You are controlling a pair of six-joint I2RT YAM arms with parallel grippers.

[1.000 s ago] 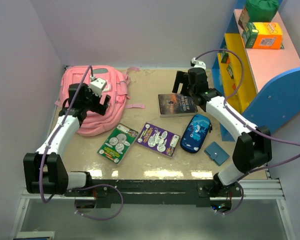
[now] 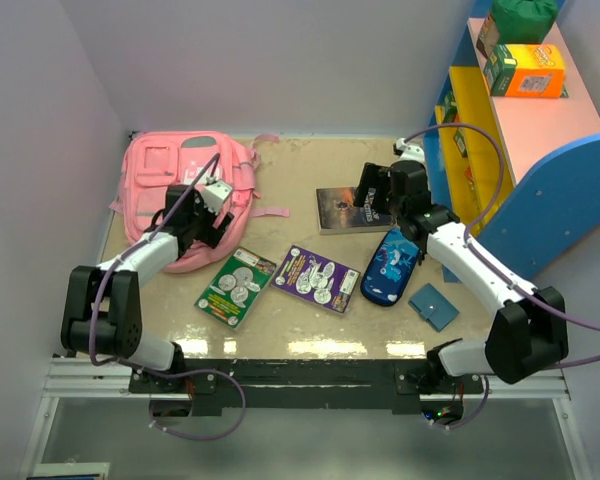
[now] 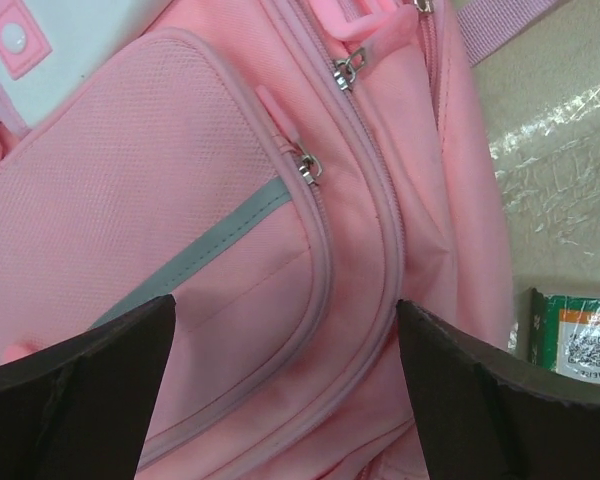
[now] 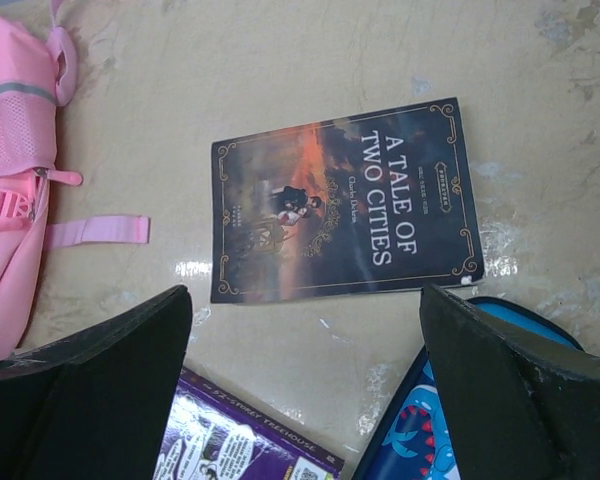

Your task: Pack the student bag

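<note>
The pink backpack [image 2: 205,165] lies flat at the far left. Over its lower right part my left gripper [image 2: 216,228] stands open; in the left wrist view a zipper pull [image 3: 308,168] shows ahead of the spread fingers [image 3: 90,390], with nothing held. Flat on the table is the dark "A Tale of Two Cities" book [image 4: 345,200]. Above that book's right part hangs my right gripper [image 2: 370,190], open and empty. The green book [image 2: 236,287], purple book [image 2: 316,279], blue pencil case [image 2: 391,267] and small blue-grey pouch [image 2: 434,307] lie nearer the front.
A shelf unit [image 2: 570,220] with blue sides stands at the right, bearing an orange box [image 2: 527,71] and a green item [image 2: 521,20]. Bare table [image 2: 285,165] shows between the backpack and the dark book. A strap [image 2: 271,212] sticks out from the bag.
My left gripper has moved down and slightly right over the backpack's lower part. My right gripper has shifted right and a little downward. The bag, books and cases have stayed put.
</note>
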